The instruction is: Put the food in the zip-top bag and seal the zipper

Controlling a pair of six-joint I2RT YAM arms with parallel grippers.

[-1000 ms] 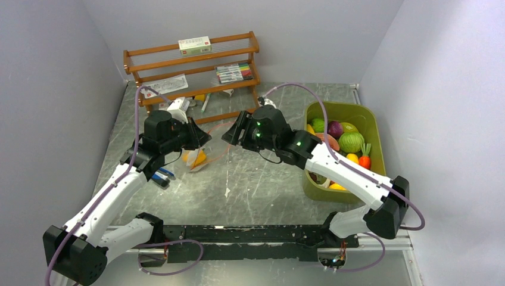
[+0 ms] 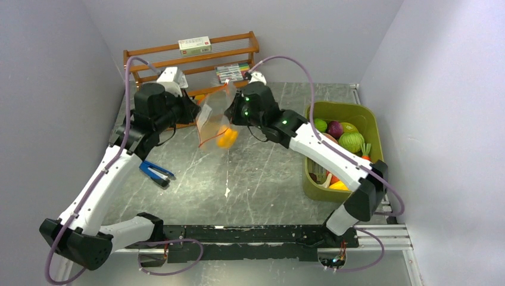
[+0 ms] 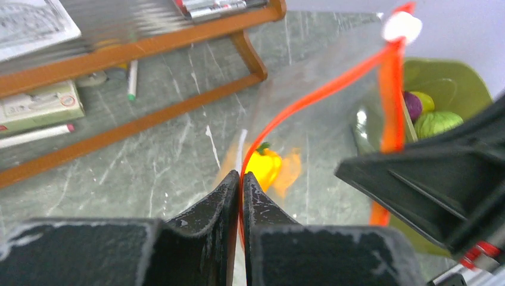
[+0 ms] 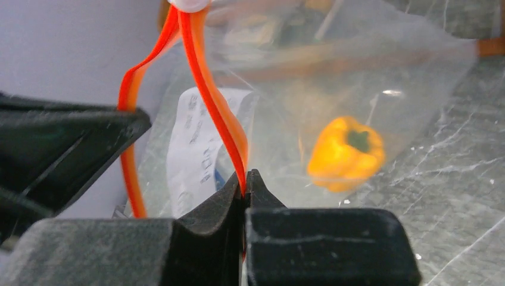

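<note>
A clear zip top bag point(image 2: 209, 116) with orange zipper edges hangs stretched between my two grippers. Inside its lower part rests a yellow pepper, also visible through the plastic in the left wrist view. My left gripper is shut on one orange edge of the bag. On the opposite side, my right gripper has its fingers shut on the other orange edge, which runs down between them. The mouth gapes between the two edges. A white zipper slider point(image 3: 402, 27) sits at one corner, where the edges meet.
A wooden rack point(image 2: 253, 44) stands behind the bag, close to both grippers. The green bin point(image 2: 314, 186) at right holds several toy foods. A blue-and-black tool point(image 2: 158, 173) lies beneath the left arm. Front-middle table space is clear.
Both grippers have moved toward the back, apparently raised, and the bag came with them, shifting right and hanging spread out. The right gripper has come in from the right and shut on the orange edge.
</note>
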